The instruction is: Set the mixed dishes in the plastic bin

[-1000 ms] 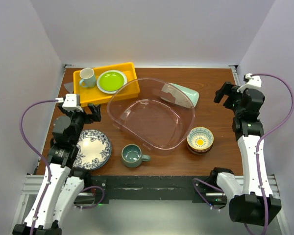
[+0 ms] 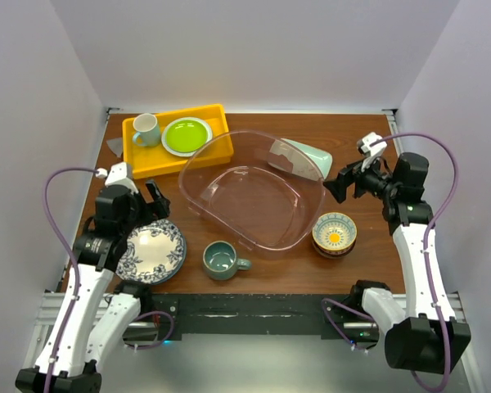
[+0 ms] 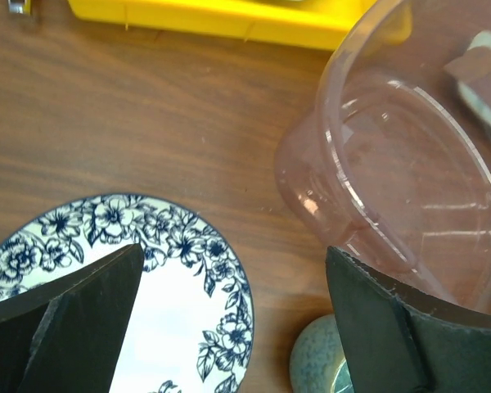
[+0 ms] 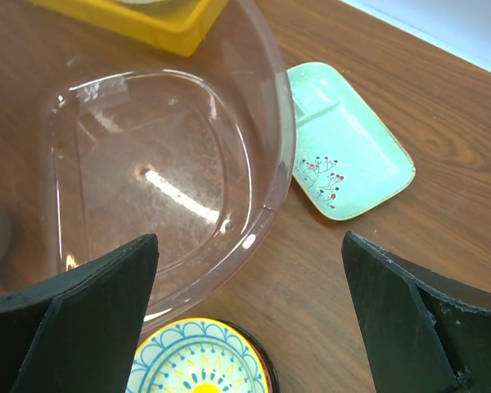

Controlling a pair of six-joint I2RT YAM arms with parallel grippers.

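The clear pinkish plastic bin [image 2: 254, 196] stands empty in the middle of the table. Left of it lies a white plate with blue flowers [image 2: 154, 254]; my left gripper [image 2: 158, 202] hovers over its far side, open and holding nothing. A dark green mug [image 2: 221, 259] stands in front of the bin. Patterned bowls [image 2: 335, 232], seemingly stacked, sit at the bin's right front. My right gripper [image 2: 335, 190] is open and empty above the table, right of the bin. A mint rectangular dish [image 4: 356, 155] with a flower print lies behind the bin's right side, partly seen through its wall.
A yellow tray [image 2: 150, 166] at the back left holds a pale blue mug [image 2: 147, 128] and a green plate [image 2: 186, 136] on a white one. The bin's high, flared rim rises between my two grippers. Bare wood shows at the back right.
My right gripper has moved left and toward the front, nearer the bin and bowls. The left gripper has shifted only slightly, lower toward the floral plate. The dishes and bin have stayed put.
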